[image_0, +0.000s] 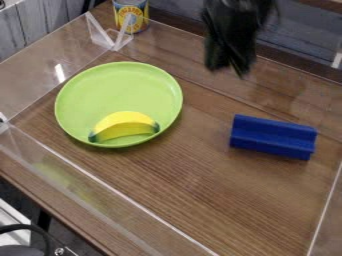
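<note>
A blue rectangular block (271, 138) lies on the wooden table (201, 200) at the right. A yellow banana (123, 126) rests in a green plate (114, 90) at the left. My gripper (227, 55) is a dark, motion-blurred shape at the top centre-right, above and behind the blue block and apart from it. Whether its fingers are open or shut, and whether anything is between them, cannot be made out.
A can (130, 15) with a coloured label stands at the back left. A clear plastic edge runs along the left side. The front and middle of the table are clear.
</note>
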